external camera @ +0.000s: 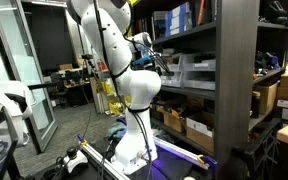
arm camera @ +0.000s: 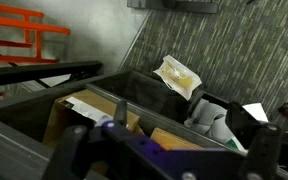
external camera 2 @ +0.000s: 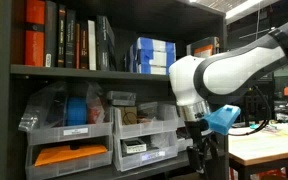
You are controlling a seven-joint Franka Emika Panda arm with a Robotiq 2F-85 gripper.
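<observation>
In the wrist view my gripper stands open, its two dark fingers spread wide at the lower edge, and I see nothing held between them. Beyond them, a small cream packet with print (arm camera: 178,76) lies over the edge of a dark bin, apart from the fingers. In exterior view 2 the gripper (external camera 2: 201,150) hangs below the white arm (external camera 2: 209,85), in front of the shelf near the right-hand clear bins. Its dark fingers reach down there towards the lower edge of the picture.
Clear plastic bins (external camera 2: 72,128) line the shelf, one with an orange item (external camera 2: 69,154). Books (external camera 2: 69,38) fill the shelf above. An open cardboard box (arm camera: 72,118) and white wrapped items (arm camera: 219,128) lie close to the fingers. Grey patterned carpet shows beyond.
</observation>
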